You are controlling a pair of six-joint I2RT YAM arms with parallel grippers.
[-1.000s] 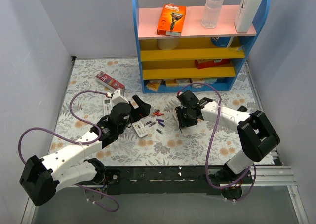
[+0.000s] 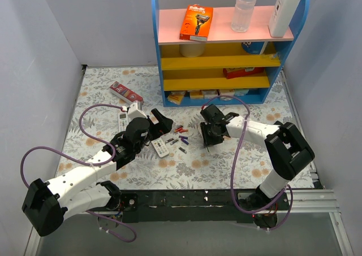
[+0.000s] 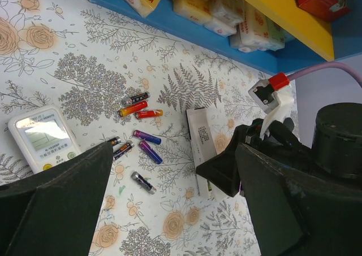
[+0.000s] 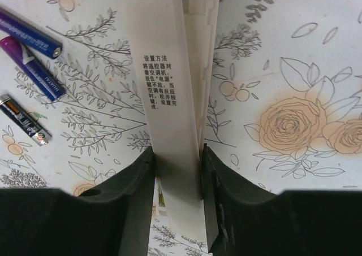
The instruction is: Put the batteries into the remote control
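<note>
A white battery cover (image 4: 161, 86) with printed text lies askew over the remote control (image 4: 199, 47), whose open back shows along the cover's right side. My right gripper is shut on the cover, a finger at each long edge. In the left wrist view the cover (image 3: 199, 134) is partly hidden by the right gripper. Loose on the table are a silver-black battery (image 3: 143, 182), purple batteries (image 3: 150, 152) and orange-red ones (image 3: 133, 108). My left gripper stands open above the table, left of the remote, nothing between its fingers.
A white remote with a screen (image 3: 45, 137) lies face up at the left. Beyond the batteries stands a blue and yellow shelf (image 2: 215, 64) with packets on its lowest level. The table's front middle (image 2: 209, 174) is clear.
My right gripper has shifted slightly left in the top view, and its forearm and elbow have swung left too. The left arm and the loose batteries have stayed in place.
</note>
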